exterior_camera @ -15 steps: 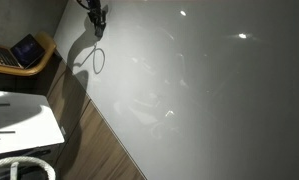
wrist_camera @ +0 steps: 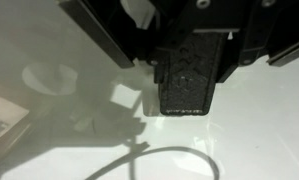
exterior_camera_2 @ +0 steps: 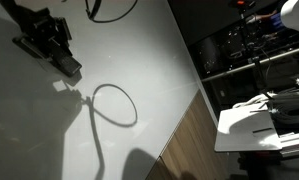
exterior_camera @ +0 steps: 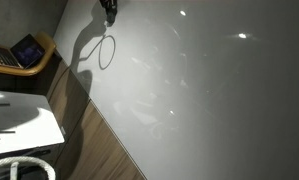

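A dark, rough-faced block (wrist_camera: 187, 80), much like a board eraser, sits between the fingers of my gripper in the wrist view. The fingers are shut on it. Exterior view 2 has the gripper (exterior_camera_2: 63, 56) at the upper left, the block's dark end (exterior_camera_2: 67, 66) pointing at the pale, glossy board (exterior_camera_2: 159, 60). Whether the block touches that surface cannot be told. In exterior view 1 the gripper (exterior_camera: 110, 12) is small at the top edge, over the same board (exterior_camera: 209, 90). Faint whitish smudges (exterior_camera: 149, 100) show on the board.
A looped shadow falls on the board by the gripper. Wood panelling (exterior_camera: 99, 140) runs along the board's edge. Beyond it stand a white table (exterior_camera: 24, 122) and a chair (exterior_camera: 39, 65) with a laptop (exterior_camera: 27, 52). Most of the board is clear.
In exterior view 1 my gripper has moved up and to the right over the last second, its looped shadow with it. Over the last second the gripper has moved only a little.
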